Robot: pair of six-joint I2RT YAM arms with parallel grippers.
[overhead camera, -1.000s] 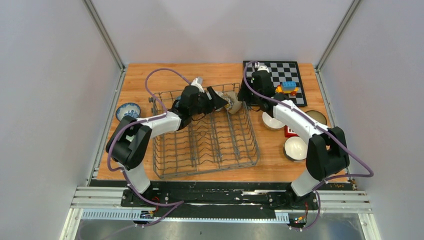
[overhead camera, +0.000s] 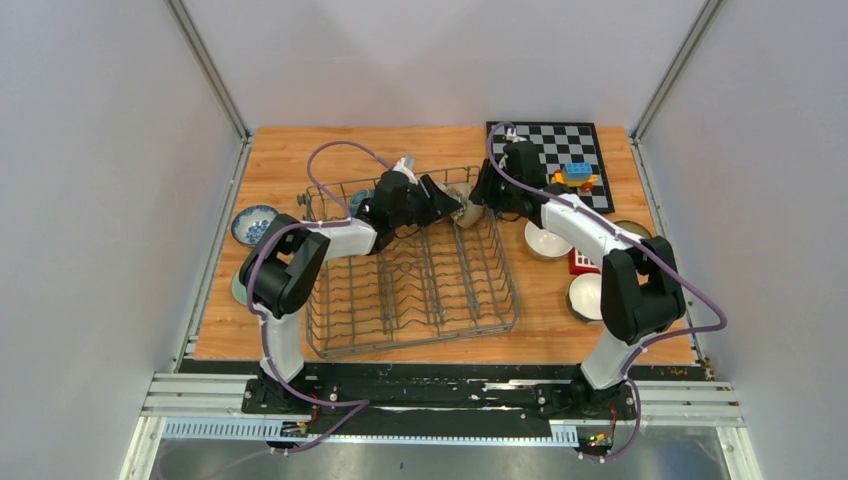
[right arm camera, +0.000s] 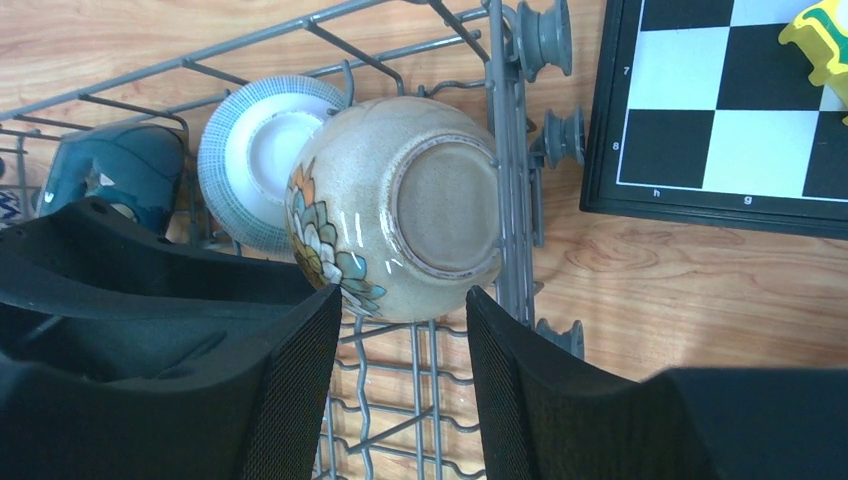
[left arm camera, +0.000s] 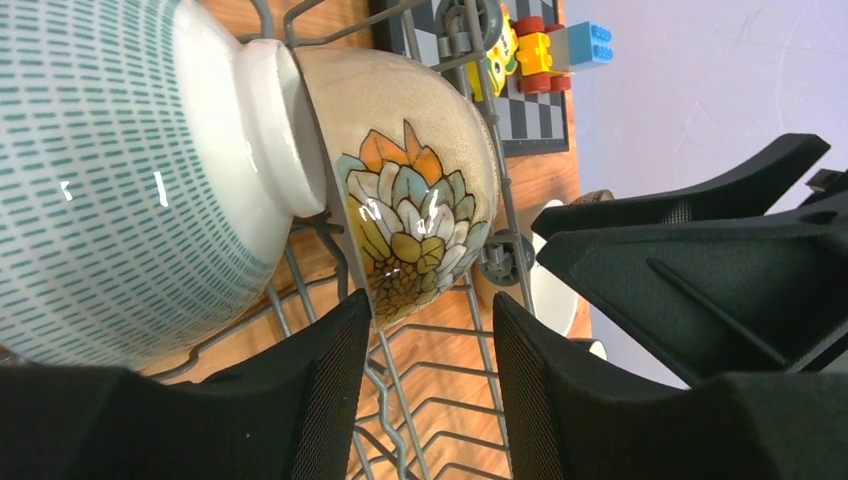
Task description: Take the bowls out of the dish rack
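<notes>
In the back right corner of the dish rack (overhead camera: 410,345), a beige bowl with a flower print (right arm camera: 350,210) leans on its side against the wires. A blue-dotted white bowl (left arm camera: 110,190) stands left of it, near the left gripper in the left wrist view. My left gripper is part open, its fingertips in front of the flower bowl's rim with nothing visibly clasped. The right gripper is also part open, from the rack's right side, its fingers close to the flower bowl. Whether either touches it I cannot tell.
A teal cup-like dish (right arm camera: 120,175) sits farther left in the rack. White bowls (overhead camera: 548,241) stand on the table to the right, by a chessboard (overhead camera: 545,140) with toy blocks. A blue-patterned bowl (overhead camera: 254,225) is at the left. The rack's front half is empty.
Both arms have shifted inward slightly: the left gripper moved a little right and the right gripper a little left, closer to the flower bowl. The bowl itself looks unmoved.
</notes>
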